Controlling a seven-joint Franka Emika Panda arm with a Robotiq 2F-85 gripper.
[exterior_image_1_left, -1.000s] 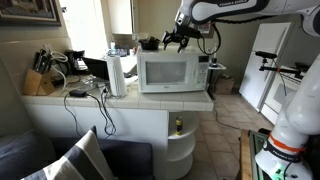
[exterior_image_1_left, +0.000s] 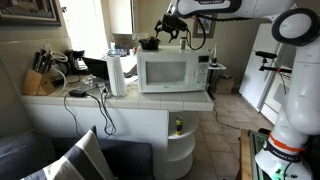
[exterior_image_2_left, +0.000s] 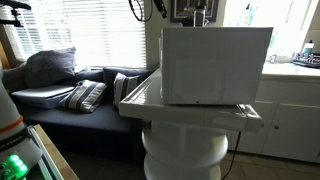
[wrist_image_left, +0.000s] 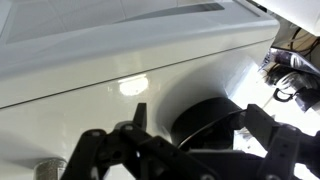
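My gripper (exterior_image_1_left: 159, 27) hangs above the top of the white microwave (exterior_image_1_left: 176, 72), a little above and to the right of a black pot (exterior_image_1_left: 150, 43). In the wrist view its two dark fingers (wrist_image_left: 93, 153) stand apart and the gripper is open, with nothing held. The dark round pot (wrist_image_left: 208, 117) shows beyond and between them, partly covered by the right finger. A small silver cylinder (wrist_image_left: 48, 169) stands on the white surface at the lower left of the wrist view. From the second exterior view, the gripper (exterior_image_2_left: 140, 10) appears near the top edge.
Left of the microwave, the counter (exterior_image_1_left: 60, 99) carries a knife block (exterior_image_1_left: 39, 83), a white paper roll (exterior_image_1_left: 116, 76) and cables. Below are open rounded shelves (exterior_image_1_left: 180, 145) and a dark sofa (exterior_image_2_left: 100, 115) with cushions. Air above the microwave is mostly free.
The arm has risen from close over the microwave top and shifted slightly left, toward the pot's side. The pot and the microwave have not visibly moved.
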